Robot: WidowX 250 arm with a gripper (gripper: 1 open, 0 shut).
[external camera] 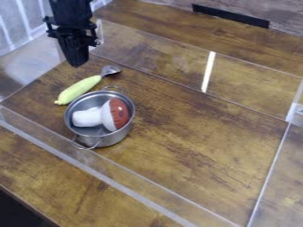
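My black gripper [73,50] hangs at the upper left, above and behind a pale green elongated object [80,90] lying on the wooden table. Nothing shows clearly between its fingers, and their spread is too small to tell. A small metal spoon-like item [110,70] lies just right of the green object. A metal pot [108,136] holds a white item [90,116] and a red-and-white round item [116,113].
The wide wooden table [207,142] is clear on the right and at the front. Transparent panels or edges border the left and right sides. A dark slot sits at the back right.
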